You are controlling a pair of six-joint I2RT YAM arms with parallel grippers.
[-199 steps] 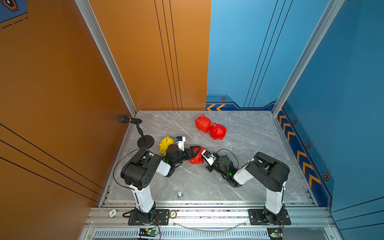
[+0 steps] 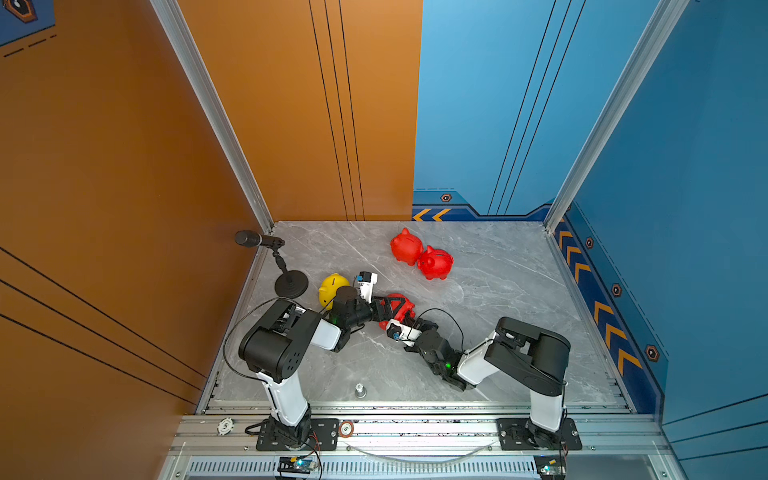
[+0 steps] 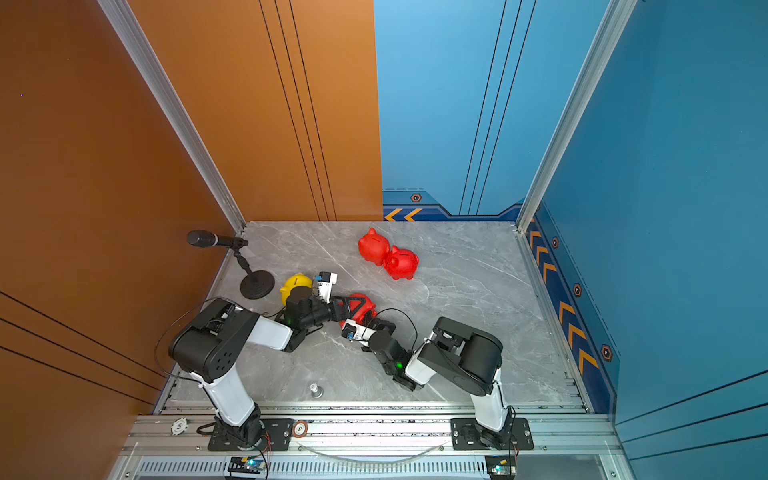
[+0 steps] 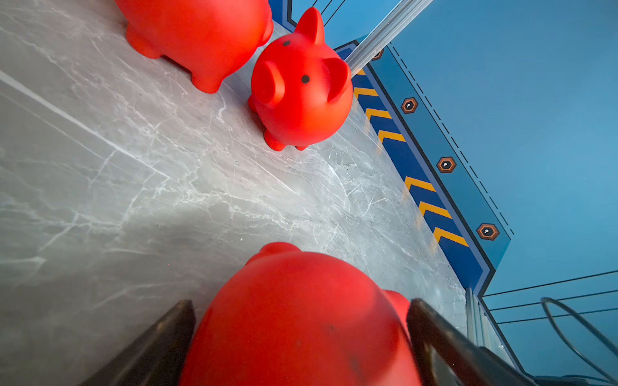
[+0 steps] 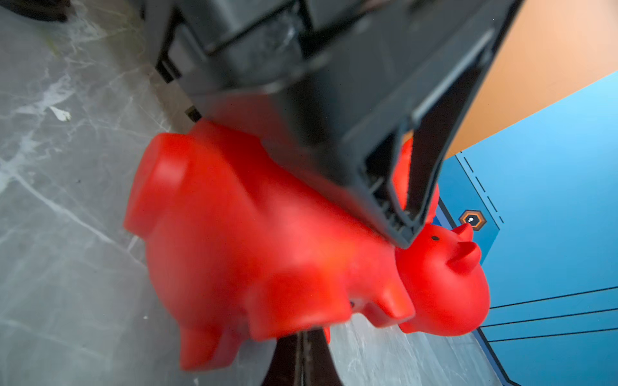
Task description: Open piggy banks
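Note:
A red piggy bank (image 4: 299, 328) lies between my two grippers at the centre of the table, its feet turned toward the right wrist camera (image 5: 212, 257). My left gripper (image 2: 385, 308) stands open around it, its fingertips at either side in the left wrist view. My right gripper is shut low against the piggy bank, partly hidden beneath it. Two more red piggy banks (image 2: 406, 246) (image 2: 435, 264) stand upright at the back. A yellow piggy bank (image 2: 331, 286) sits behind the left gripper, partly hidden.
A black microphone stand (image 2: 291, 283) is at the left of the table. A small metal cylinder (image 2: 360, 390) stands near the front edge. The right rear of the table is clear.
My right arm has moved left and slightly toward the front, its gripper further under the middle red piggy bank. The left arm has shifted very slightly.

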